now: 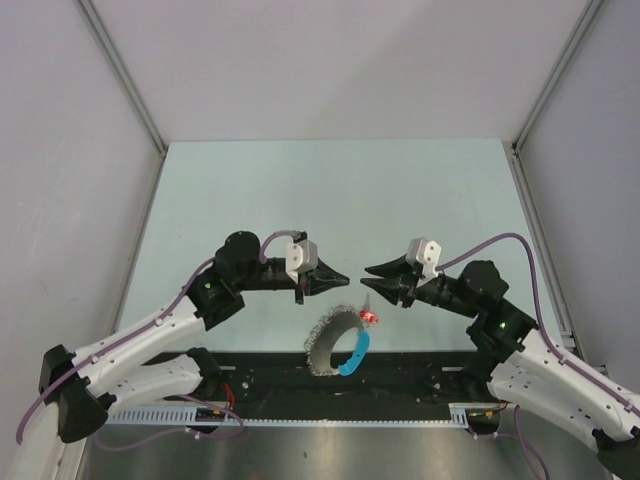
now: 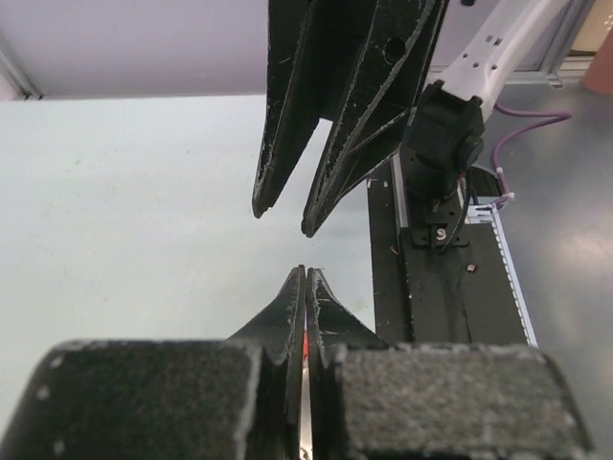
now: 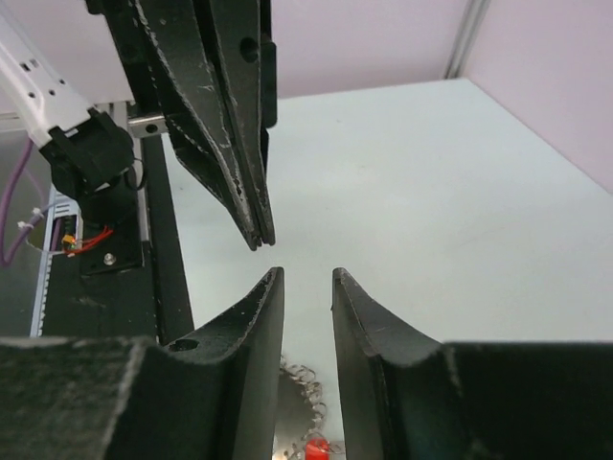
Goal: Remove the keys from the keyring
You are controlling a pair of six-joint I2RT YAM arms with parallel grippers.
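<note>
The key bundle lies low between the arms in the top view: a chain ring [image 1: 322, 338], a red tag [image 1: 367, 318] and a blue piece [image 1: 356, 355]. In the right wrist view the wire coils [image 3: 311, 393] and red handle [image 3: 316, 449] show below the fingers. My left gripper [image 1: 340, 280] is shut, fingertips meeting, with red just visible below it in the left wrist view. My right gripper [image 1: 372, 275] stands part open to its right, nothing seen between its tips. The two grippers face each other, a short gap apart.
The pale board [image 1: 330, 190] is clear behind the grippers. A dark strip [image 1: 300, 375] runs along its front edge, beside which the curved grey strip lies. Walls enclose the sides and back.
</note>
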